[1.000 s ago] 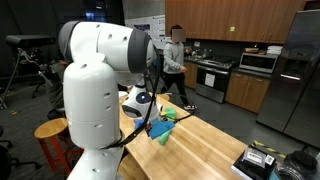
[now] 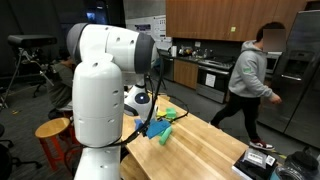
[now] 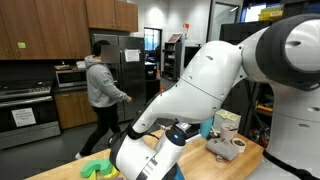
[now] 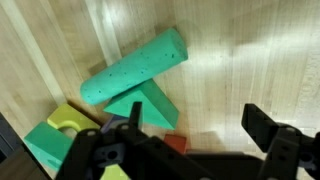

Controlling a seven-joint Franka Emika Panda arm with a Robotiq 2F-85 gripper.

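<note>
In the wrist view my gripper stands open over the wooden table, with bare tabletop between its fingertips. A green cylinder (image 4: 135,68) lies beyond the fingers, up and to the left. Touching or close to its lower side is a green wedge-shaped block (image 4: 146,105). At the left edge sit another green block (image 4: 47,143) and a yellow block (image 4: 72,119). Part of a red block (image 4: 176,143) shows behind the gripper body. From exterior view 1, the gripper (image 2: 156,128) is low over the table near the green cylinder (image 2: 165,135).
The right part of the tabletop (image 2: 205,142) is mostly clear. Dark boxes (image 2: 257,163) stand at its near right corner. A person (image 2: 250,85) walks beyond the table. Other items, including a mug (image 3: 226,122), sit at the table's side in exterior view 2.
The person has walked to the right across the room. My arm has shifted slightly, and more of the green cylinder shows beside the gripper than a second ago.
</note>
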